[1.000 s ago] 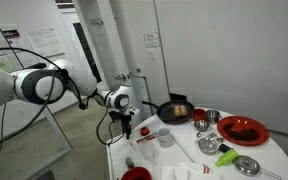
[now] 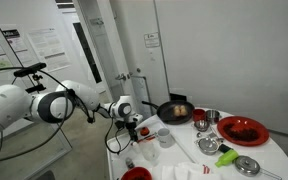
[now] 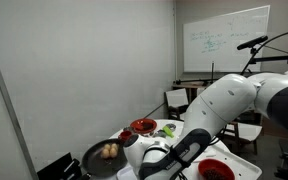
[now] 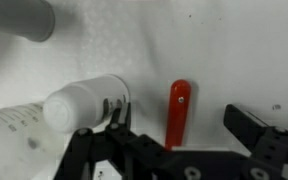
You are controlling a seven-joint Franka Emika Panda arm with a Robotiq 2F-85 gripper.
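Note:
My gripper is open, its two black fingers spread apart over the white table. Between them in the wrist view lies a slim red handle-like piece [image 4: 178, 115], its lower end hidden by the gripper body. A white rounded cap or cylinder [image 4: 84, 103] sits close beside the left finger [image 4: 116, 136]. In exterior view 1 the gripper [image 2: 134, 136] is low at the table's left side, near a small red item [image 2: 144, 131]. The arm hides much of this area in exterior view 2.
A translucent container [image 4: 22, 140] is left of the fingers. Around stand a grey mug [image 2: 164, 138], a red bowl [image 2: 137, 174], a black pan [image 2: 165, 112] with round brownish items, a red plate [image 2: 243, 129], a lidded silver pot [image 2: 247, 166] and a green item [image 2: 227, 158].
The arm has come lower, and the gripper has shifted slightly right and down in exterior view 1. The objects on the table look unmoved.

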